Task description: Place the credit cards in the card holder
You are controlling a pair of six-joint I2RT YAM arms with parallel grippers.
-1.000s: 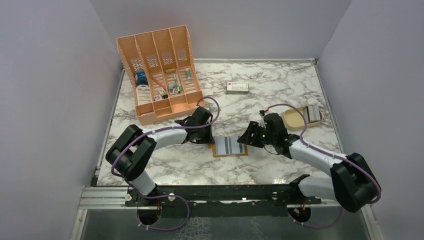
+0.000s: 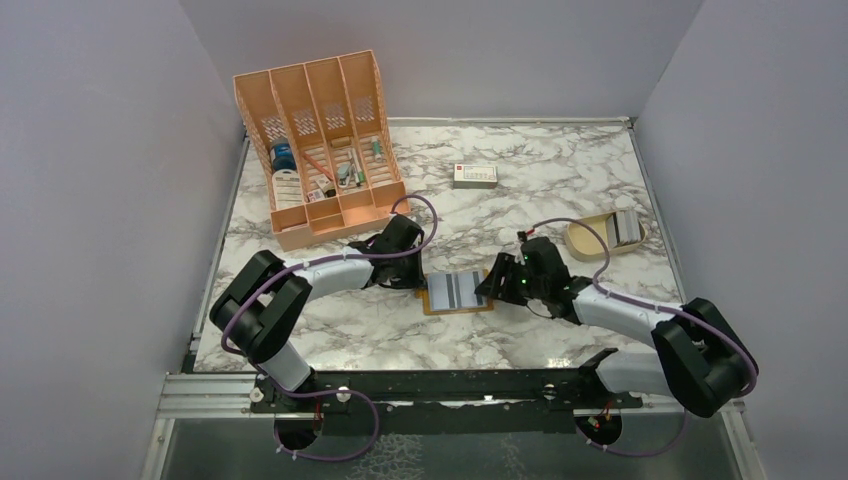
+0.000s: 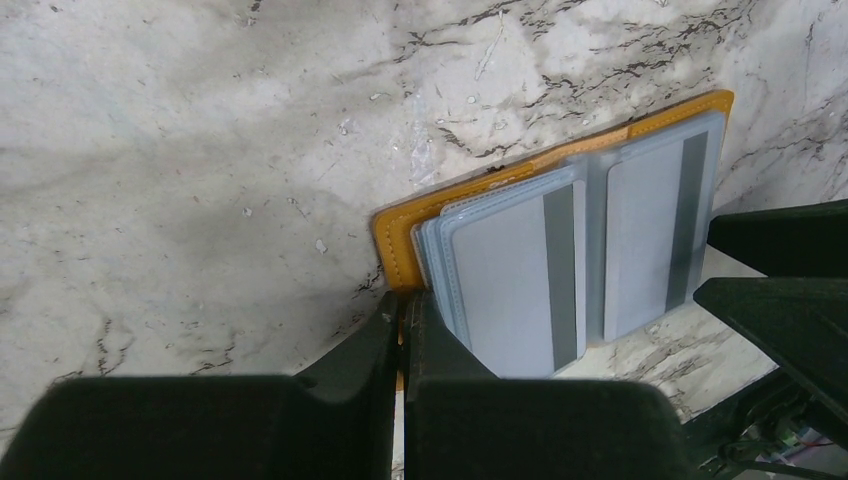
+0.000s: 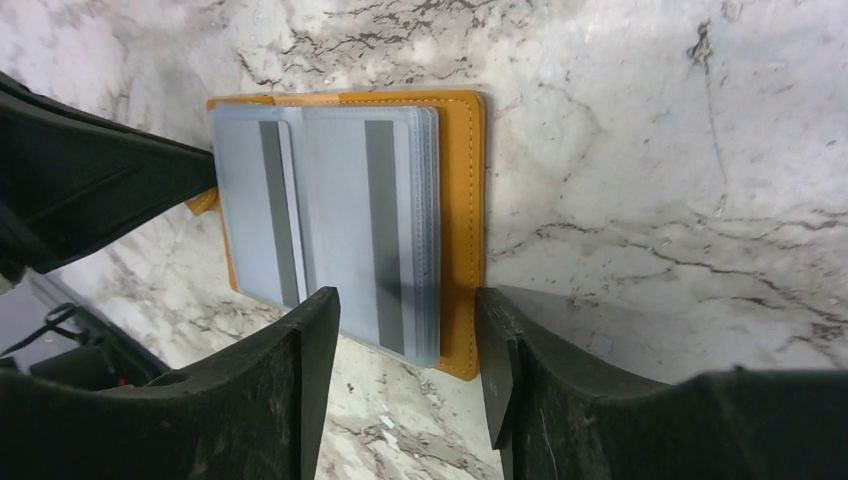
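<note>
The card holder [image 2: 456,308] lies open on the marble table, a tan cover with clear sleeves. Cards with dark stripes show in its sleeves: one card [image 3: 515,290] on the left page and another card [image 3: 650,245] on the right page. My left gripper is shut on the cover's left edge. At the right end, my right gripper is part open, one finger over the sleeves and the other near the cover's outer edge [image 4: 463,230]. No card shows between its fingers. More light cards [image 2: 624,227] stand in a beige tray [image 2: 582,245] at the right.
An orange organizer [image 2: 300,237] with several small items stands at the back left. A small white box [image 2: 475,175] rests at the back middle. Bare marble [image 2: 550,160] lies between that box and the tray.
My right gripper has come a little lower in the top view, over the holder's right end. The holder has shifted very slightly left. My left gripper keeps its place.
</note>
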